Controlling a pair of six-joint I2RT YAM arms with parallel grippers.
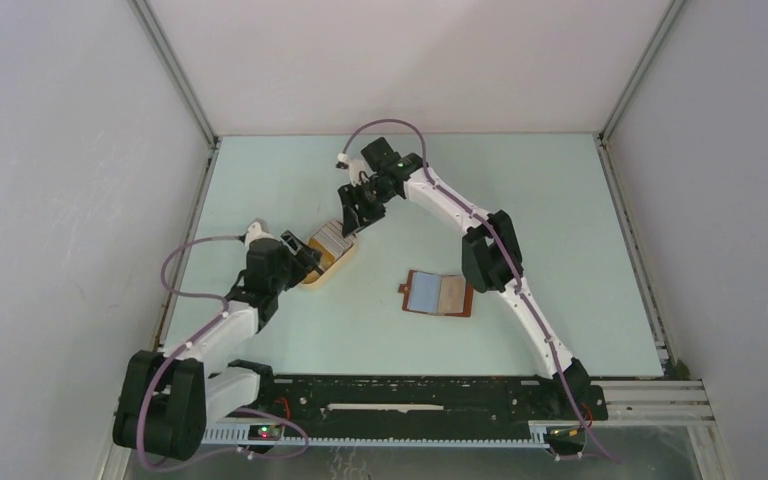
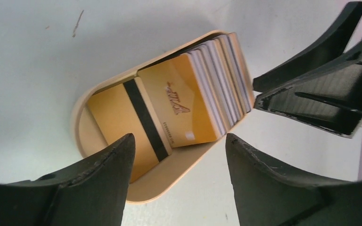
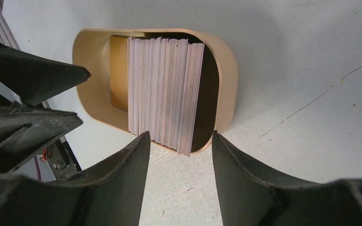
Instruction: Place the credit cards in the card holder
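Several cards [image 3: 160,92] stand packed on edge in an oval beige box [image 2: 80,123]. In the left wrist view an orange card [image 2: 174,101] faces up at the front of the stack. In front of it in the box leans a tan card with a black stripe [image 2: 146,120]. My left gripper is partly open above the box's near end, with nothing between its fingers. At the far end of the stack, my right gripper is also partly open and empty. The brown card holder [image 1: 438,293] lies spread open on the table, right of the box.
The two grippers are close together over the box, and each shows at the edge of the other's wrist view. Pale green tabletop [image 1: 560,250] is clear to the right of the holder.
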